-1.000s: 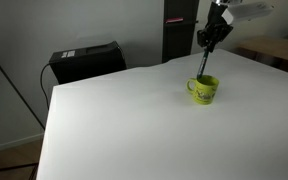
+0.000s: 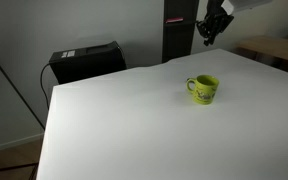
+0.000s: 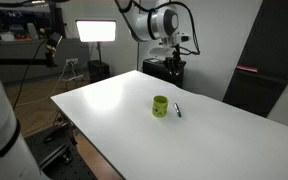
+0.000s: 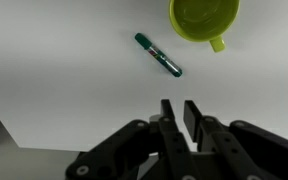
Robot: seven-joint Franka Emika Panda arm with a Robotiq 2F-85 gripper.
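A yellow-green mug (image 2: 203, 91) stands upright on the white table, its opening empty as far as the wrist view shows. Beside it, apart from it, a dark green marker (image 4: 159, 54) lies flat on the table; in exterior view 2 the marker (image 3: 178, 110) is to the right of the mug (image 3: 160, 106). High above the table, behind the mug in exterior view 1, is my gripper (image 2: 208, 42). In the wrist view the gripper has its fingers slightly apart, a narrow gap between them, and nothing shows in that gap.
A black box-shaped device (image 2: 88, 63) with a cable stands beyond the table's far edge. Brown boards (image 2: 274, 48) lie at the right by the arm. Most of the white table (image 2: 114, 120) is bare.
One second ago the gripper was lower, with a slim dark thing reaching down from it to the mug. Now it is higher and nothing hangs below it. The mug has not moved.
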